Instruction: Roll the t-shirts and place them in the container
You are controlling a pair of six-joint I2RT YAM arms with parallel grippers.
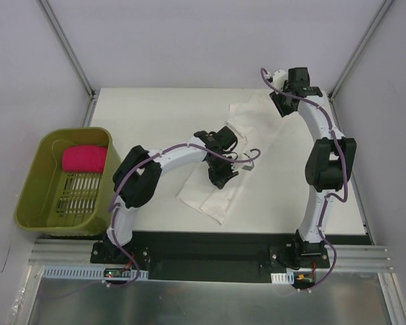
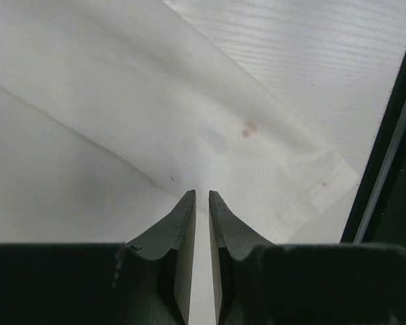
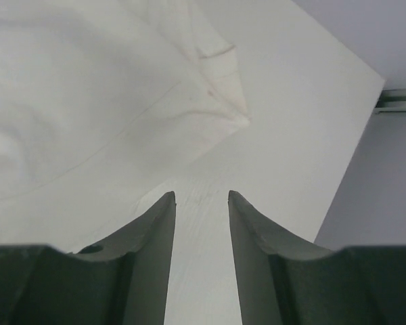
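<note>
A white t-shirt (image 1: 210,200) lies spread diagonally on the white table, from the front middle to the back right. My left gripper (image 1: 227,176) is over its middle; in the left wrist view its fingertips (image 2: 216,202) sit close together above the creased cloth, and whether anything is between them cannot be told. My right gripper (image 1: 281,101) is above the shirt's back right end; in the right wrist view its fingers (image 3: 247,230) stand apart over the cloth, with nothing visible between them.
A green basket (image 1: 34,203) with a rolled red cloth (image 1: 83,158) stands at the left. The table is clear at the back left and front right. The table's front edge (image 2: 391,149) shows dark.
</note>
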